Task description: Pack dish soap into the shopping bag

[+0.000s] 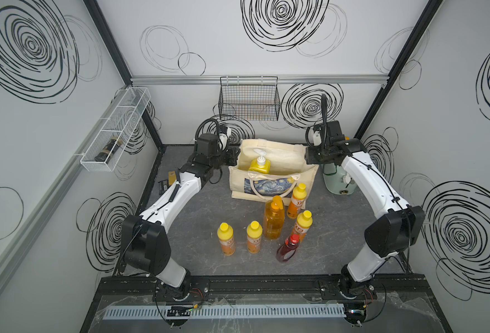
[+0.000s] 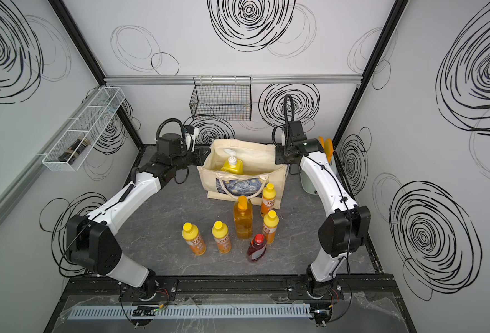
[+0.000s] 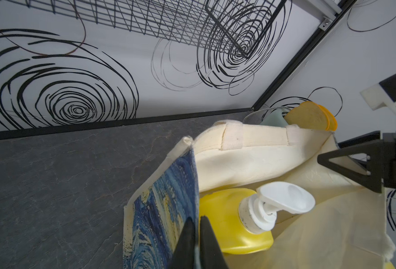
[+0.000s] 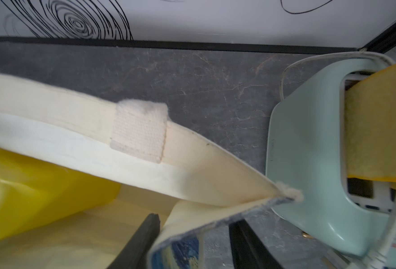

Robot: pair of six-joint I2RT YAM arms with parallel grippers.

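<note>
A yellow pump bottle of dish soap (image 1: 259,167) with a white nozzle is inside the cream shopping bag (image 1: 278,145), its top pointing to the right in the left wrist view. My left gripper is shut on the left side edge of the bag, beside the blue printed panel. At the opposite end, my right gripper stands open, its fingers (image 4: 250,244) on either side of the bag's right edge, with a gap visible. The bag's mouth is spread wide. The bottle's lower part is hidden by the bag's front.
Several orange bottles with yellow caps (image 1: 226,238), an amber bottle (image 1: 273,219) and a red bottle (image 1: 287,249) stand in front of the bag. A pale green toaster (image 4: 310,148) is right of it. Bare table lies at the front left.
</note>
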